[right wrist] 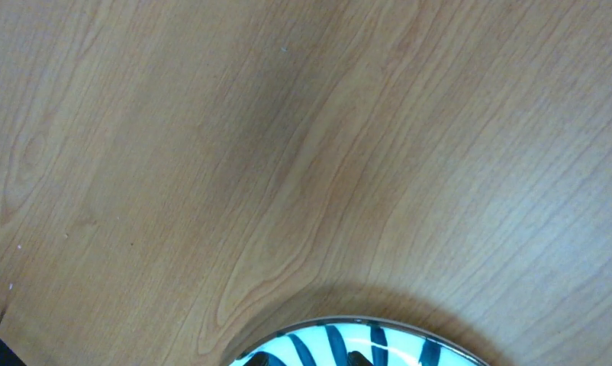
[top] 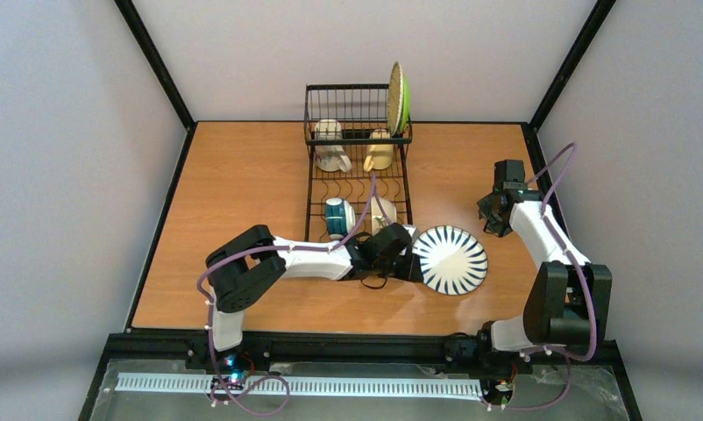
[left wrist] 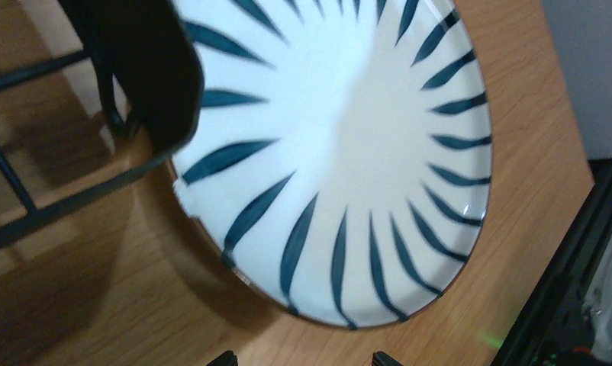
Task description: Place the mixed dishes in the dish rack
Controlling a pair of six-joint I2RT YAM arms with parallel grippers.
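The white plate with dark blue stripes (top: 450, 260) lies face up on the table, right of the rack's front. At its left edge my left gripper (top: 411, 267) stands open; its fingertips show apart in the left wrist view, with the plate (left wrist: 341, 168) filling much of that view. My right gripper (top: 490, 215) is up and right of the plate, apart from it in the top view. Its fingertips stand apart at the bottom of the right wrist view, over the plate's rim (right wrist: 379, 324). The black wire dish rack (top: 310, 189) stands at back centre.
In the rack are a white cup (top: 329, 156), a cream cup (top: 379, 156), a blue-and-white cup (top: 335, 217), another pale cup (top: 379, 210) and upright plates (top: 396, 101). Bare table (top: 234, 193) lies left of the rack.
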